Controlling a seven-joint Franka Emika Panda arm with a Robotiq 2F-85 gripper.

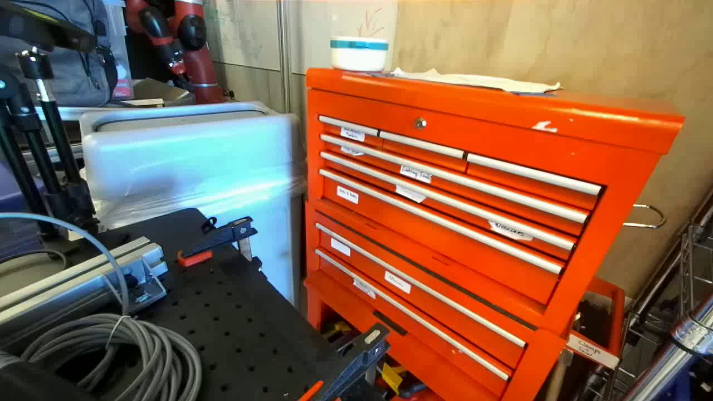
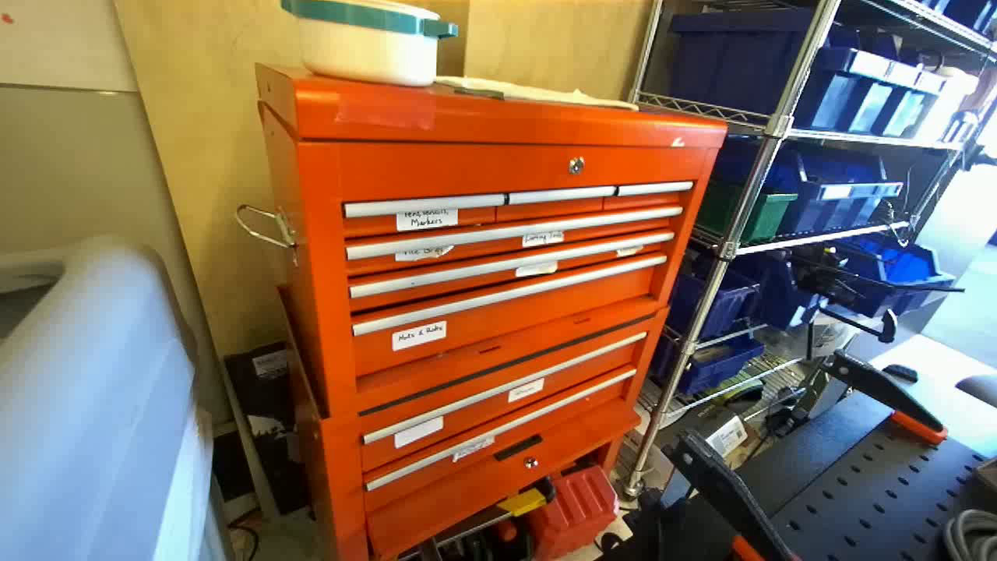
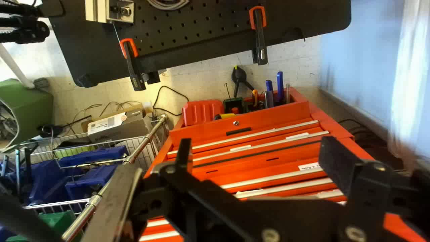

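My gripper is open in the wrist view, its two dark fingers [image 3: 338, 161] wide apart with nothing between them. Behind it in that view stands the orange tool chest [image 3: 250, 173], seen upside down. All of the chest's drawers look shut in both exterior views, where no part of my gripper shows. Handwritten labels mark several drawers, among them a "Nuts & Bolts" label [image 2: 420, 336]. On top of the chest sit a round white container [image 1: 359, 54] with a teal band and a flat white cloth or paper [image 1: 474, 81].
A black perforated table [image 1: 240, 321] with clamps [image 1: 217, 239] and a coil of grey cable [image 1: 127, 354] stands near the chest. Wire shelving [image 2: 748, 196] with blue bins flanks one side, a large pale plastic-wrapped case [image 1: 200, 167] the other.
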